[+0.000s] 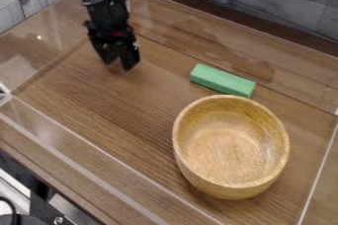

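Note:
My black gripper is at the upper left of the camera view, low over the wooden table, with its arm reaching back to the top edge. It is blurred, and I cannot tell whether it is open or shut or whether anything is between its fingers.
A green block lies at the right of centre, and a large empty yellow bowl stands at the lower right. The left and middle of the table are clear. Cables show at the lower left corner, beyond the table edge.

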